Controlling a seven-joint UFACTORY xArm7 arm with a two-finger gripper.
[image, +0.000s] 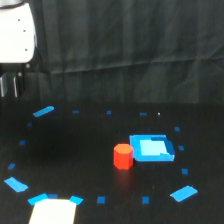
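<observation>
The white end of the arm comes in at the upper left edge, with my dark gripper (9, 88) hanging below it. Against the black backdrop its fingers are too dim to show whether they are open or shut. A red block (123, 156) with an angular outline sits on the black table right of centre, well apart from the gripper. Just behind and right of it lies a small blue tray (167, 155) with a pale patch (152, 147) inside.
Blue tape strips (183, 193) and small blue squares mark the black table. A pale cream object (53, 212) is cut off by the bottom edge at left. Most of the table's middle is clear.
</observation>
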